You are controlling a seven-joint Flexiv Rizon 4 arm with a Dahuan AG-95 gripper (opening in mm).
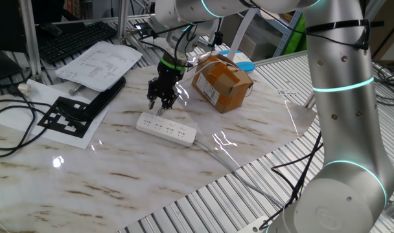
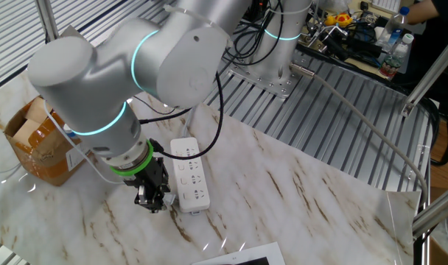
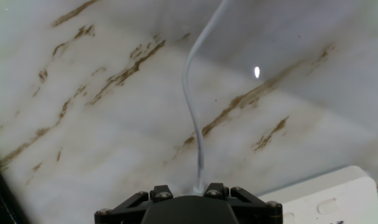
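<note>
A white power strip [image 1: 166,129] with several sockets lies on the marble-patterned table, its long side facing my gripper. Just beside and above the strip, my gripper [image 1: 159,105] points downward. A small pale plug [image 2: 169,199] shows at the fingertips, at the strip's edge, and the gripper appears shut on it. In the wrist view, a thin white cable [image 3: 192,93] runs across the table and ends between the fingers; the gripper's body hides the plug there. The strip's corner [image 3: 329,199] shows at lower right. Whether the plug touches the strip cannot be told.
An open cardboard box [image 1: 224,84] stands close behind the gripper. Papers [image 1: 98,65], a black object and a marker sheet [image 1: 70,120] lie on the other side. The strip's grey cord [image 1: 229,165] runs off the table edge. The table's front is clear.
</note>
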